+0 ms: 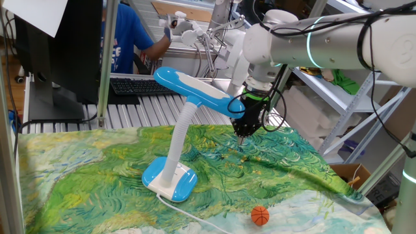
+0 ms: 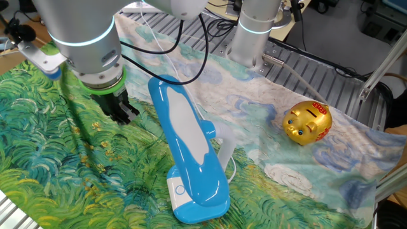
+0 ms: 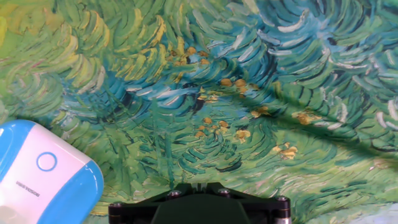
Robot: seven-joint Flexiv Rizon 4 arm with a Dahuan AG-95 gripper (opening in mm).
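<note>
Over the painted-pattern cloth hangs my gripper (image 1: 241,140), its black fingers together and nothing visible between them. In the wrist view, the gripper shows at the bottom edge with bare cloth ahead of it. A blue and white desk lamp (image 1: 174,175) stands upright on the cloth; in exterior view 1 its head partly covers the gripper. The lamp base (image 3: 53,171) shows at lower left in the wrist view. A small orange basketball (image 1: 260,215) lies near the front of the cloth in exterior view 1. Exterior view 2 has a gold piggy bank (image 2: 307,123) at right.
The lamp head (image 2: 184,137) rises beside the gripper and is an obstacle. A white cord (image 1: 188,216) trails from its base. Behind the cloth are a keyboard (image 1: 146,86) and a monitor (image 1: 49,58). The cloth under the gripper is clear.
</note>
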